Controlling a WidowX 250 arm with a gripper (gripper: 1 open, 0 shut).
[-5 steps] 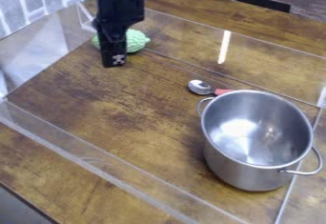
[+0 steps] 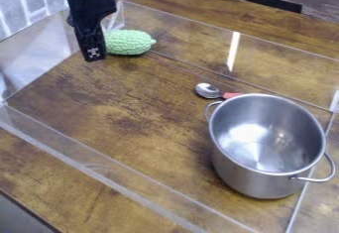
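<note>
At the upper left of the camera view is my black gripper (image 2: 93, 49), its tip low beside a pale green, bumpy vegetable-like object (image 2: 130, 43) that lies on the wooden table. Whether the fingers are open or shut does not show clearly. A steel pot (image 2: 265, 163) with two handles stands at the right front. A spoon (image 2: 208, 90) with a red handle lies just behind the pot, its handle partly hidden.
A clear plastic border surrounds the work area on the wooden table (image 2: 126, 108). The middle and left front of the area are bare.
The gripper has moved left, from in front of the green object to its left side, uncovering more of it. The pot and spoon are unchanged.
</note>
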